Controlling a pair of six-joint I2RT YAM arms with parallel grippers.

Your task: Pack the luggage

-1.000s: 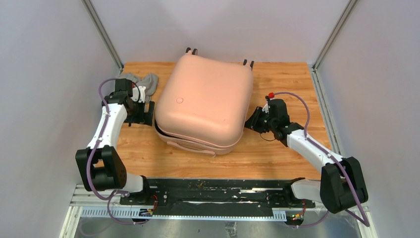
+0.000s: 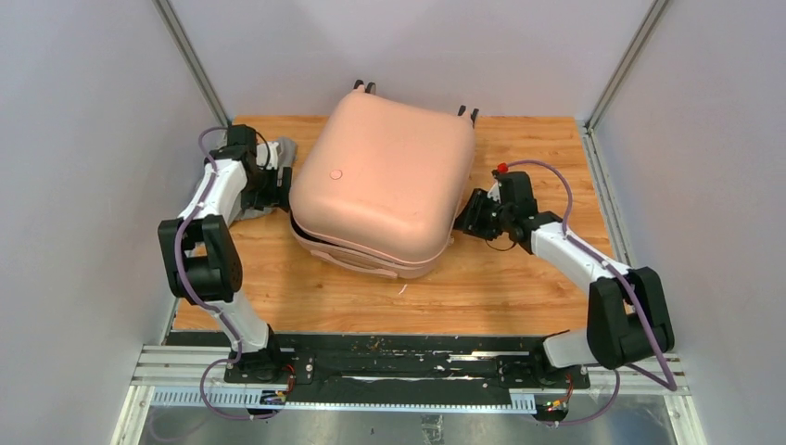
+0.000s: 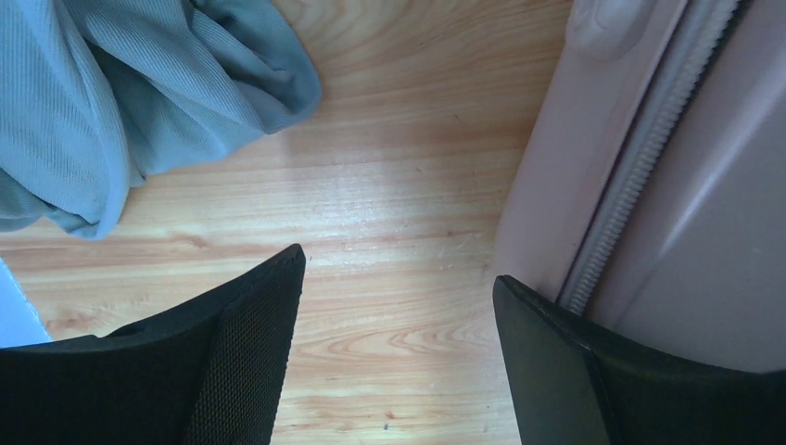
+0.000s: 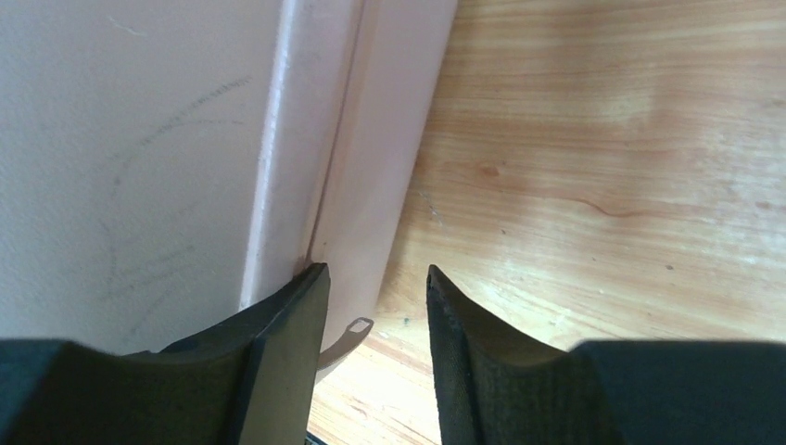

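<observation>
A large pink suitcase (image 2: 385, 171) lies tilted at the table's centre, lid down over it, with a dark gap along its front-left edge. My left gripper is at its left side; its fingers stand apart with only wood seen between them, though one lies against the case beside the zipper (image 3: 649, 139). Whether it grips anything is unclear. My right gripper is at the case's right side, part open, with one finger against the pink shell (image 4: 158, 167) near a zipper pull (image 4: 357, 329).
A grey-blue cloth (image 3: 167, 93) lies on the wooden table (image 2: 519, 297) left of the case, behind my left gripper. Bare wood shows in front of and right of the case. Walls bound both sides and the back.
Both arms have moved toward the back of the table.
</observation>
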